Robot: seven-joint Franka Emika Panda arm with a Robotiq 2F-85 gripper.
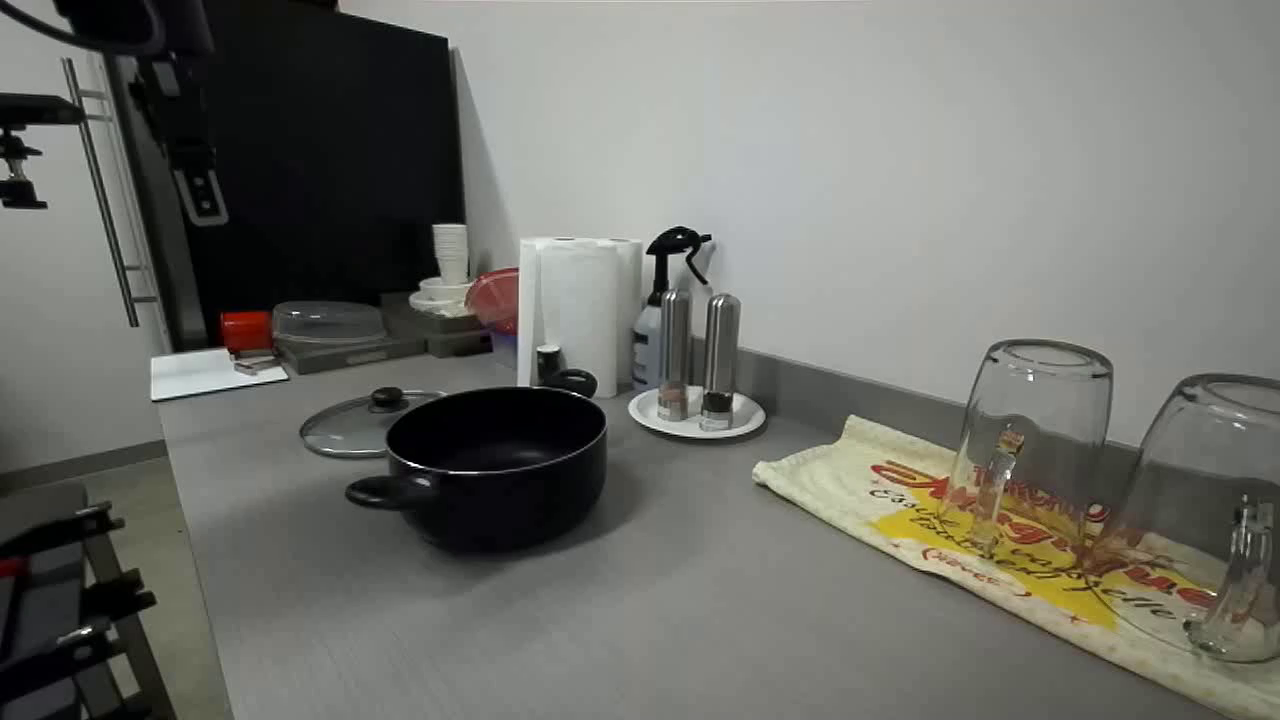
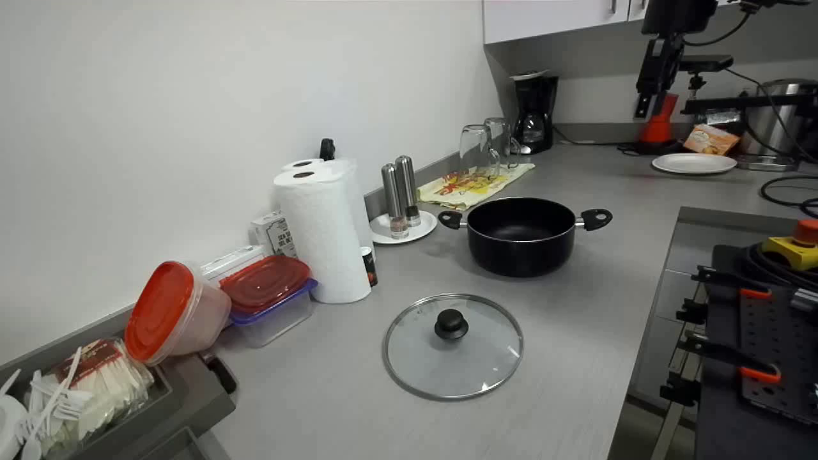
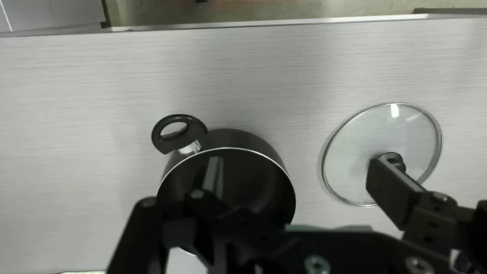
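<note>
High above the counter hangs my gripper, seen also at the upper left of exterior view 1. Its fingers stand wide apart in the wrist view, with nothing held between them. A black two-handled pot (image 2: 521, 249) rests upright and uncovered on the counter; its visible inside looks empty. Beside it lies a glass lid (image 2: 454, 367), flat, its black knob (image 2: 450, 323) facing up. From the wrist, one finger overlaps the pot's opening and the other covers part of the lid near the knob. The gripper's body hides the pot's side toward the wall there.
Salt and pepper mills stand on a white plate (image 1: 744, 422) by the wall, near paper towel rolls (image 2: 318, 230). Two upturned glass mugs (image 1: 1041, 420) sit on a patterned cloth (image 1: 840, 474). Bare counter (image 3: 82, 137) surrounds the pot toward the front edge.
</note>
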